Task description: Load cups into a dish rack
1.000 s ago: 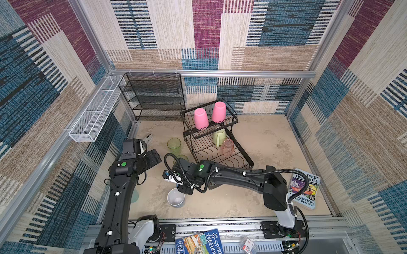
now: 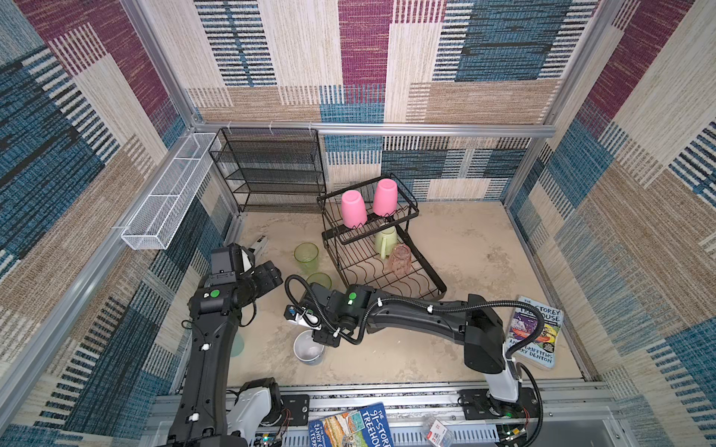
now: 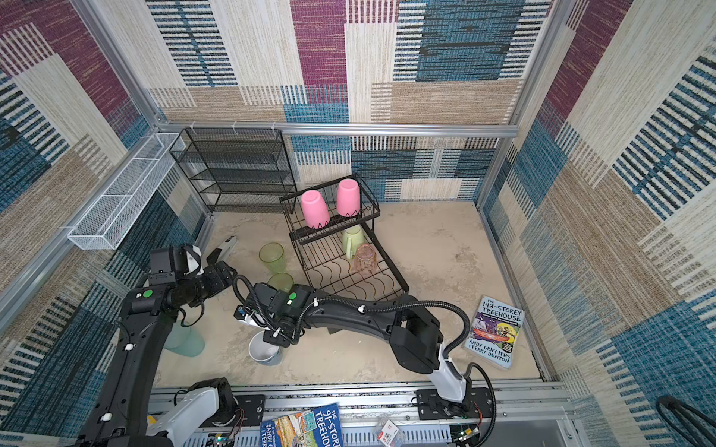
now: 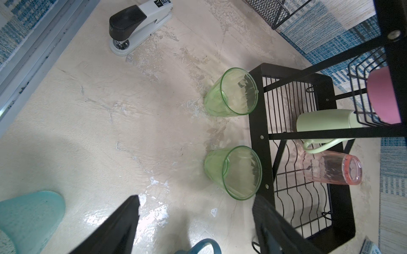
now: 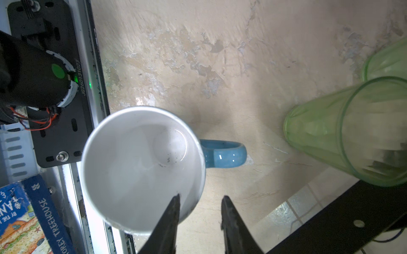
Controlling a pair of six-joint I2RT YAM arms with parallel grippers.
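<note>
A mug with a white inside (image 5: pixel 140 169) and a blue handle (image 5: pixel 224 153) stands upright near the front edge. My right gripper is over its rim, fingers apart; one fingertip overlaps the mug's inside in the right wrist view, the other is outside. Whether either touches cannot be told. My left gripper hangs open above the table, empty. Two green glasses (image 4: pixel 231 92) (image 4: pixel 233 172) stand by the black dish rack (image 4: pixel 262 165). A teal cup (image 3: pixel 186 341) is on the left. The rack holds two pink cups (image 2: pixel 353 209) (image 2: pixel 385 197), a light green mug (image 2: pixel 386 242) and a pink glass (image 2: pixel 399 260).
A stapler (image 4: pixel 140 25) lies at the left back. One book (image 2: pixel 534 331) lies at the right, another (image 2: pixel 350 426) beyond the front rail. A black wire shelf (image 2: pixel 272 171) stands at the back. The table right of the rack is clear.
My right arm has moved slightly. My left arm has moved only slightly.
</note>
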